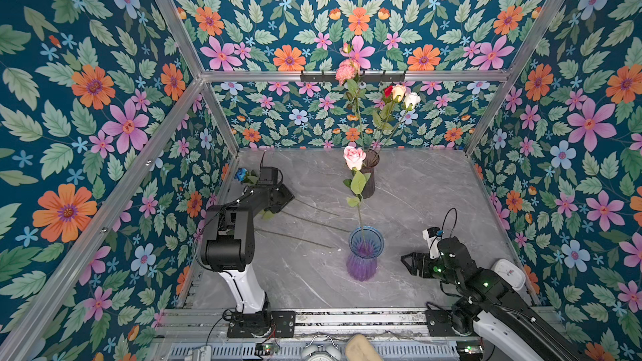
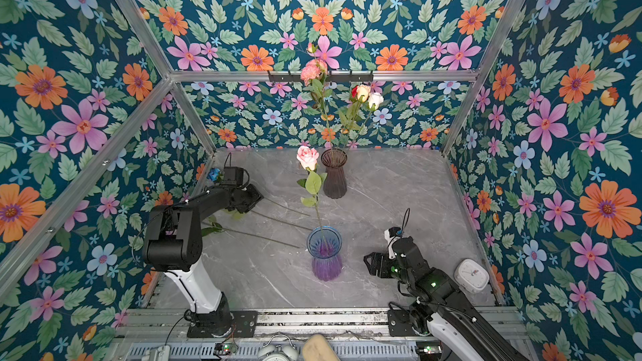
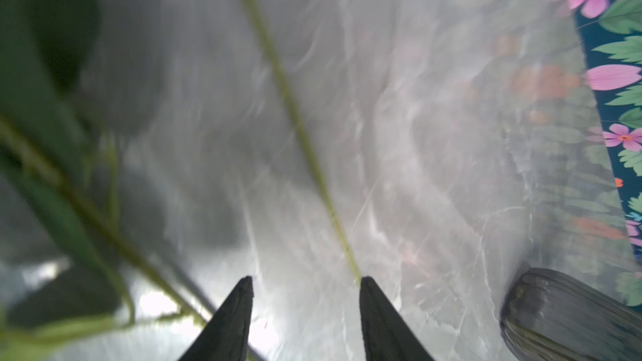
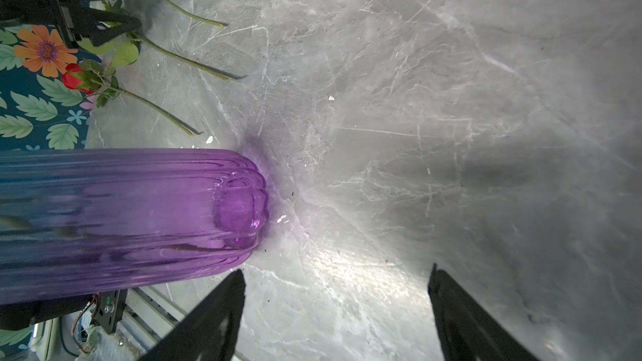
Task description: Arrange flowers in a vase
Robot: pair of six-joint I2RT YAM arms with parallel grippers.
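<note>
The blue-purple glass vase [image 1: 363, 260] stands upright on the front middle of the table, holding one pink rose [image 1: 354, 157]. Behind it, a dark ribbed vase [image 2: 334, 180] holds a coral rose [image 2: 312, 71], a red one and white ones. At the left, flowers lie flat with their stems [image 1: 294, 238] pointing right; a blue bloom [image 1: 240, 173] and a red rose [image 4: 77, 79] show there. Over these stems my left gripper is open, one stem's end near its right fingertip, another stem by its left finger. My right gripper is open and empty, right of the purple vase.
A white square object [image 1: 509, 273] lies at the right edge. Past the front rail are an alarm clock [image 1: 322, 350] and a tan object [image 1: 361, 347]. The table's right rear is bare.
</note>
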